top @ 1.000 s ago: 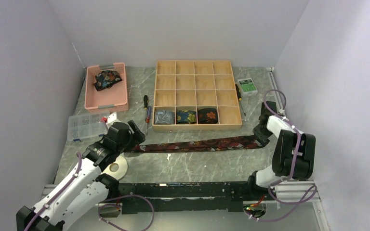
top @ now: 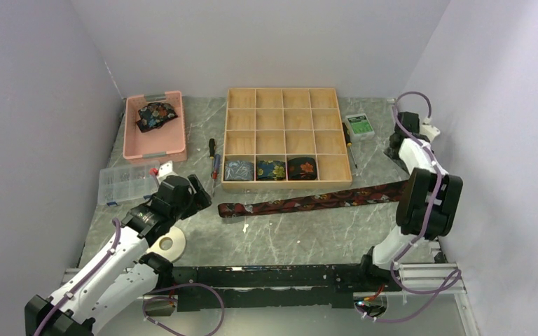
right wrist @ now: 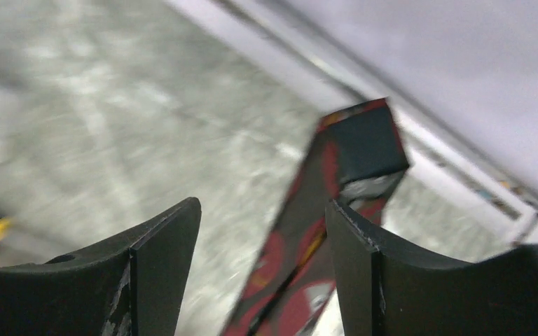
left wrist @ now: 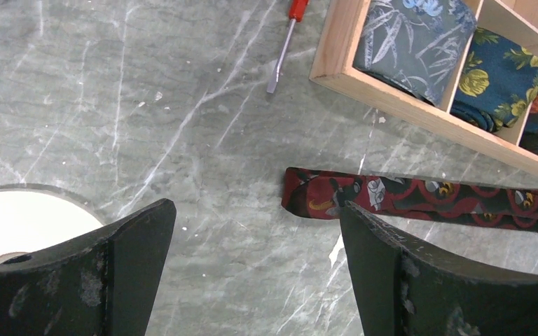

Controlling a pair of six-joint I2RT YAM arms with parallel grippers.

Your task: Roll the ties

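Observation:
A long dark red patterned tie (top: 301,202) lies folded lengthwise across the marble table, below the wooden box. In the left wrist view its left end (left wrist: 322,194) is folded over, just beyond my open left gripper, with nothing between the fingers. On the right, my right gripper stands open above the tie's other end (right wrist: 368,143), whose dark tip is turned over close to the table's edge; that view is blurred. Rolled ties, one grey (top: 239,170), one blue floral (top: 271,170) and one dark (top: 302,168), fill front compartments of the wooden box (top: 287,186).
A pink basket (top: 132,145) with a folded dark floral tie (top: 155,116) stands back left. Near my left arm are a clear plastic case (top: 122,184) and a white tape roll (top: 176,243). Screwdrivers (top: 216,165) lie beside the box. Table in front of the tie is clear.
My right gripper has moved right and up toward the wall, and the tie has slid right with it. Its left end has come away from the left gripper, which has barely moved.

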